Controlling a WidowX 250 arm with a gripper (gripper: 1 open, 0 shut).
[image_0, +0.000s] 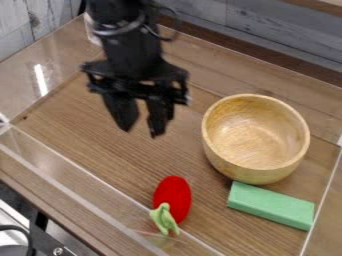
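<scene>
The black robot arm reaches down from the top of the view, its gripper hanging high over the left and middle of the wooden table. The fingertips are blurred, and whether they are open or shut, or hold anything, cannot be made out. A red object with a pale green leafy tip, like a toy vegetable, lies on the table at the bottom middle, well apart from the gripper.
A wooden bowl stands empty at the right. A green block lies in front of it. The wooden table is clear at the left. A raised edge runs along the back.
</scene>
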